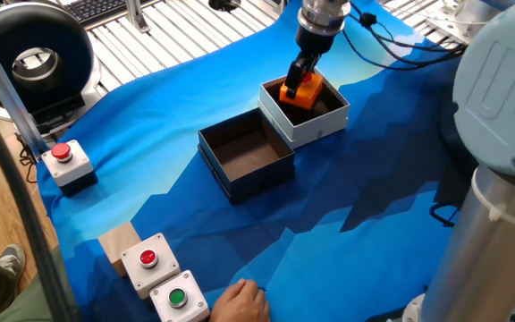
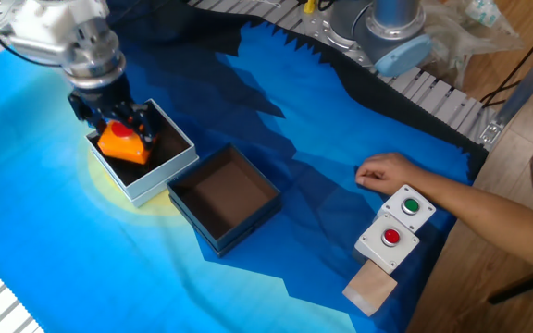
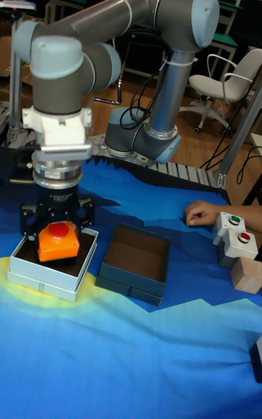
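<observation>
An orange box with a red button (image 1: 303,91) is at the opening of the white-walled box (image 1: 309,131), tilted. My gripper (image 3: 57,226) reaches down from above and is shut on the orange box, with black fingers at its sides in exterior view 3. Dark space shows beneath the orange box (image 3: 58,247) there, so it looks raised off the box floor. In exterior view 2 the gripper partly covers the orange box (image 2: 122,145). Beside the white box stands an open dark box (image 1: 247,154), empty, its brown inside showing.
Near the cloth's edge, a red-button box (image 1: 150,264) and a green-button box (image 1: 179,298) sit by a wooden block (image 1: 120,243). A person's hand (image 1: 240,303) rests beside them. Another red-button box (image 1: 66,164) stands at far left. Blue cloth around the open boxes is clear.
</observation>
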